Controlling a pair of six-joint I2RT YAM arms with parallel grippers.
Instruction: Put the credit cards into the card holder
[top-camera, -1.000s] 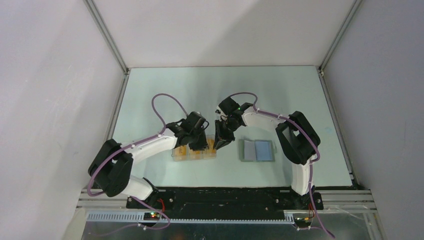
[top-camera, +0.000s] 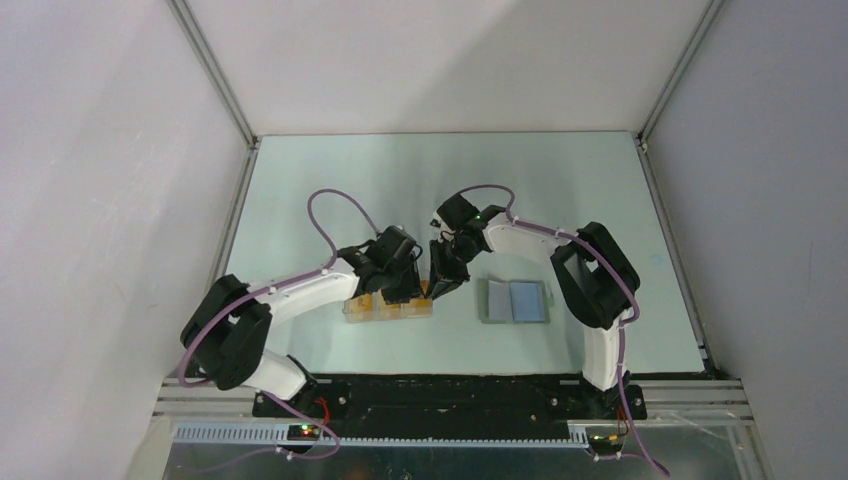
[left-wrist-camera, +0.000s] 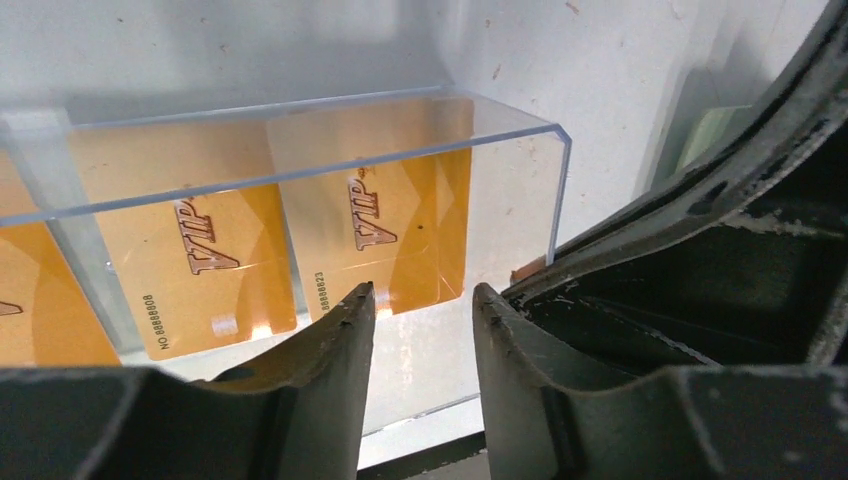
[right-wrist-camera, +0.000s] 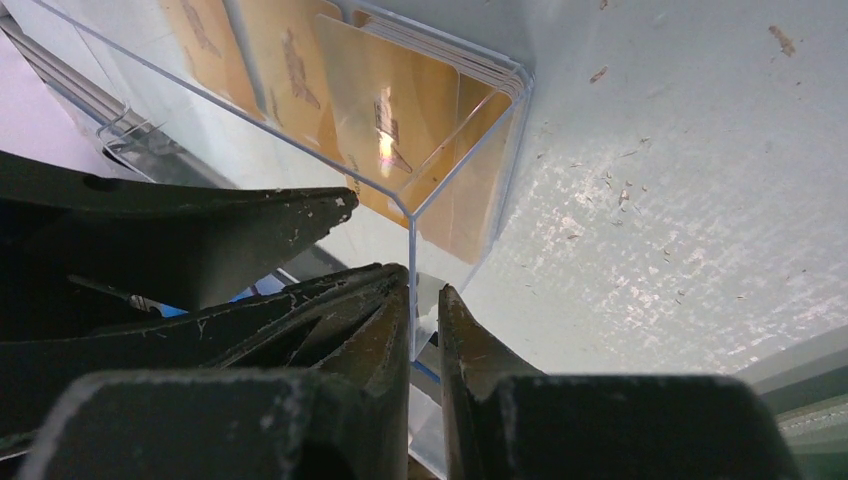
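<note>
Orange VIP cards (left-wrist-camera: 395, 235) lie in the compartments of a clear plastic card holder (left-wrist-camera: 510, 215). In the right wrist view, the end compartment has an orange card (right-wrist-camera: 385, 100) in front, with several card edges stacked at its top. My left gripper is over the end compartment in the left wrist view, its fingertips apart at the lower edge of that card. No card is clearly pinched between them. At the holder's right end my right gripper is shut on the clear wall. From above, both grippers partly cover the holder (top-camera: 362, 316).
To the right on the table, a grey-green tray (top-camera: 546, 302) holds a grey piece (top-camera: 499, 300) and a blue piece (top-camera: 525, 302). The two grippers are very close together at the holder. Behind them the table is clear.
The left arm came slightly right, leaving its gripper a little lower in the top view. The right arm, the holder and the tray have stayed in place.
</note>
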